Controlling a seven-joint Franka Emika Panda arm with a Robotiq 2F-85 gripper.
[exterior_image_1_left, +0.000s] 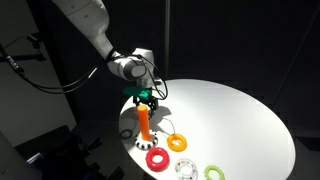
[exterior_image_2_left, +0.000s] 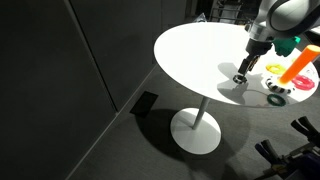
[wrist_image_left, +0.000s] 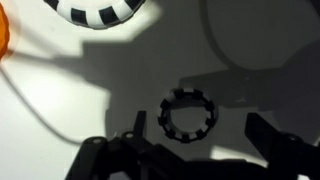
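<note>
A small black-and-white checkered ring (wrist_image_left: 188, 94) lies flat on the table, between and below the spread fingers of my gripper in the wrist view. The fingers stand open and hold nothing. In exterior view 2 the gripper (exterior_image_2_left: 241, 72) hangs low, close over that ring. Exterior view 1 shows the gripper (exterior_image_1_left: 151, 101) behind an upright orange post (exterior_image_1_left: 143, 124), which rises from a larger checkered base (exterior_image_1_left: 147, 144). The post partly blocks the view of the small ring there.
Toward the near side of the round white table (exterior_image_1_left: 230, 110) lie a red ring (exterior_image_1_left: 151, 161), an orange ring (exterior_image_1_left: 177, 135), a pale ring (exterior_image_1_left: 187, 162) and a green ring (exterior_image_1_left: 207, 172). A dark ring (exterior_image_1_left: 126, 126) sits left of the post. The table's far right is clear.
</note>
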